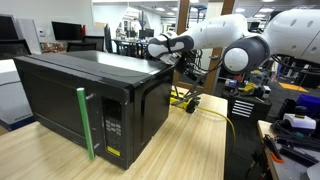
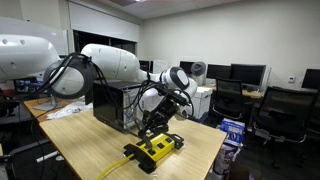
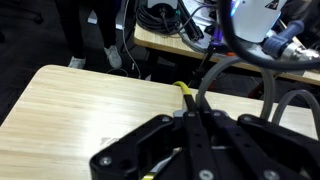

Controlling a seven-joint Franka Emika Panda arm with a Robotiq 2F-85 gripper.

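Note:
In exterior view 2, a yellow and black item (image 2: 165,150) with a yellow cord (image 2: 112,170) lies on the wooden table. My gripper (image 2: 150,128) is low, at this item's upper left side in that view; its fingertips blend into the black parts. In the wrist view the dark gripper covers the lower middle, with a short yellow piece (image 3: 183,88) showing beyond it. What lies between the fingers is hidden, and how far they are closed does not show.
A black microwave (image 1: 60,95) with a green strip (image 1: 85,122) stands on the table beside my arm. Bare tabletop (image 1: 190,150) lies in front of it. In the wrist view, grey loops (image 3: 265,85) cross the right side. Office chairs (image 2: 285,115) stand beyond the table.

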